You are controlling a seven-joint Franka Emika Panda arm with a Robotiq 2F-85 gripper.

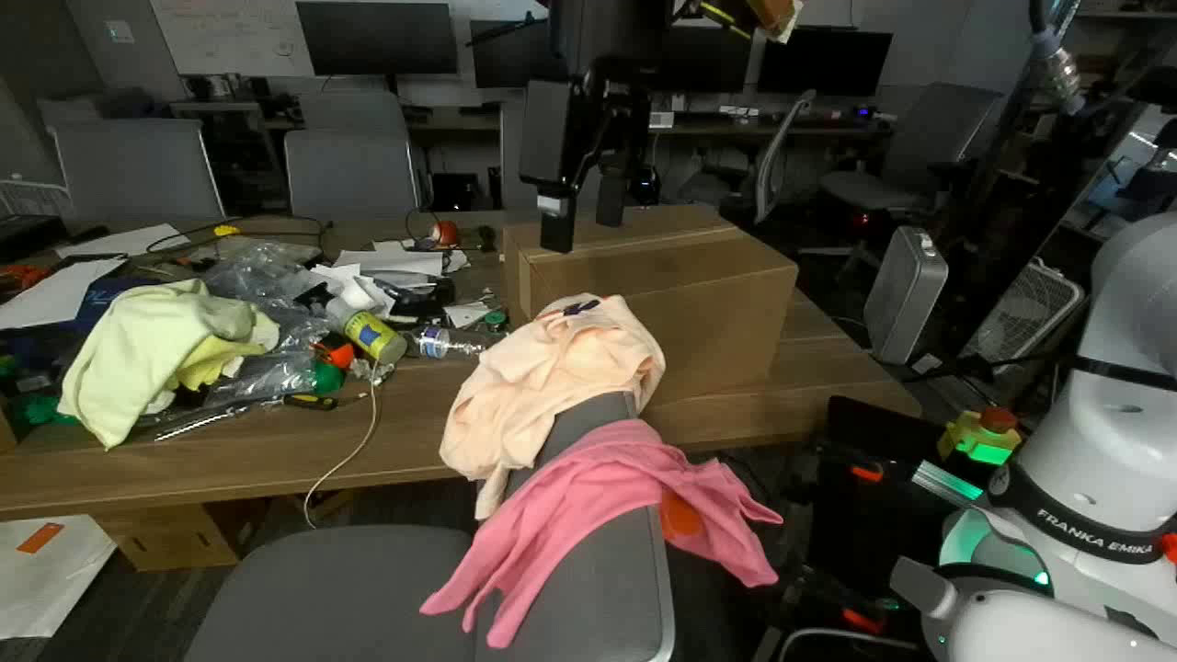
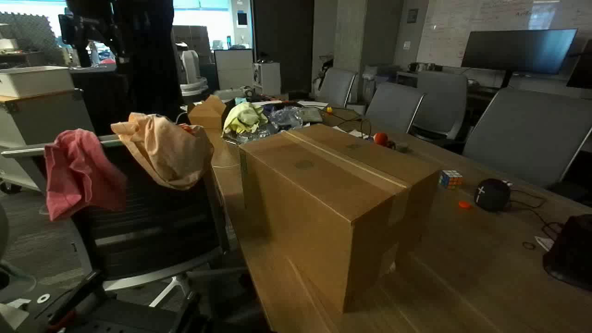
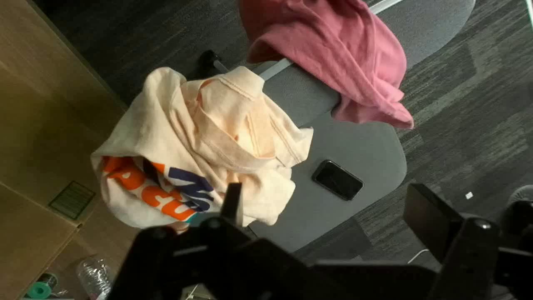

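My gripper hangs high over the chair beside the table, fingers apart and empty. In the wrist view its two dark fingers stand wide apart. A cream cloth with orange and navy lettering is bunched over the top of the chair back, below the gripper and apart from it. Beside it a pink cloth hangs over the same chair back. On the left of the table lies a pale yellow cloth among clutter. A black phone rests on the grey chair seat.
A large closed cardboard box stands on the table close to the chair. Plastic wrap, a yellow-labelled can and papers crowd the table's left part. A Rubik's cube and a black round speaker sit beyond the box.
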